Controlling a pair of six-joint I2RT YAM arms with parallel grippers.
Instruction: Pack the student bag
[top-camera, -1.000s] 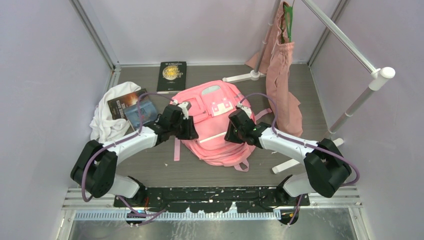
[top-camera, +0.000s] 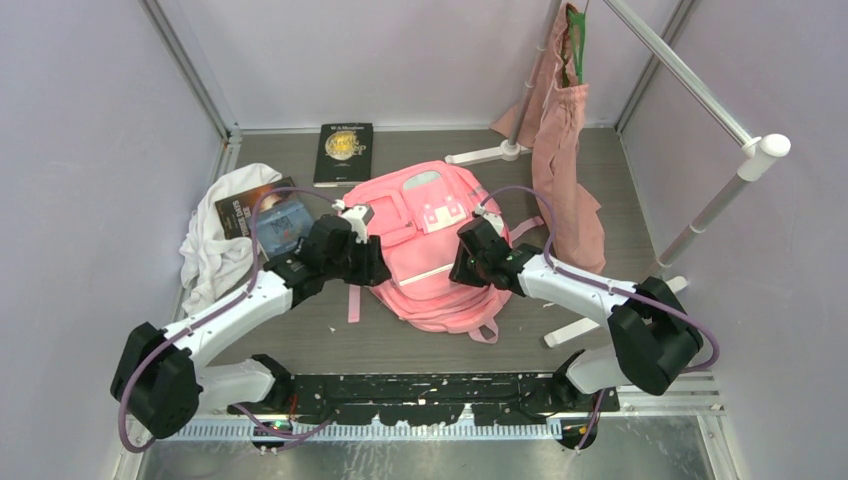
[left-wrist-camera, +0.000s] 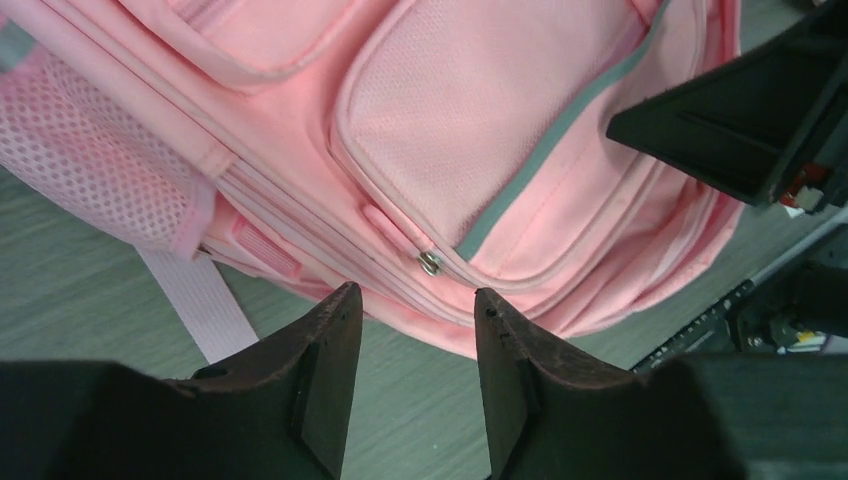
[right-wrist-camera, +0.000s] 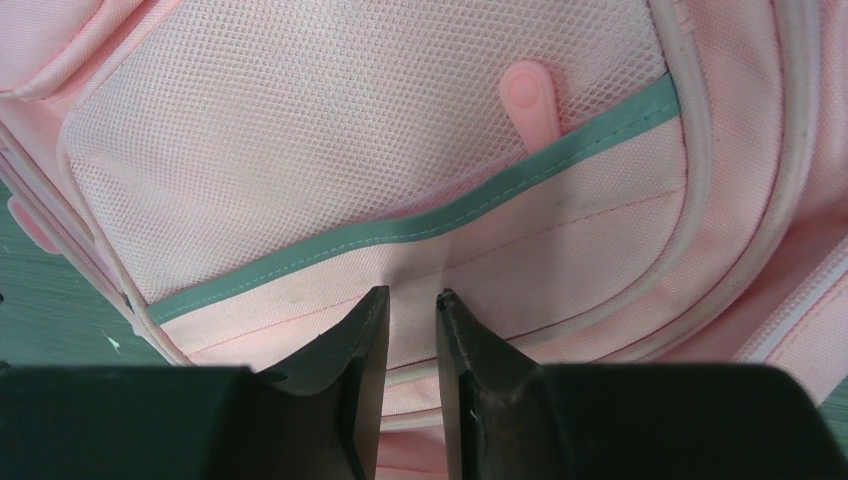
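A pink backpack (top-camera: 430, 245) lies flat in the middle of the floor. My left gripper (top-camera: 372, 262) is open over its left part; in the left wrist view a zipper pull (left-wrist-camera: 390, 230) lies on the fabric ahead of its fingers. My right gripper (top-camera: 465, 268) is over the bag's right side, fingers part open just below a grey-green trim (right-wrist-camera: 410, 228), with nothing seen between them. A second zipper pull (right-wrist-camera: 530, 100) shows above that trim.
A dark book (top-camera: 343, 150) lies at the back; two more books (top-camera: 280, 228) rest on a white cloth (top-camera: 210, 255) at left. A rack with a hanging pink garment (top-camera: 570, 200) stands at right.
My left arm has shifted a little to the left from where it was over the bag. The right arm and the backpack look nearly unchanged.
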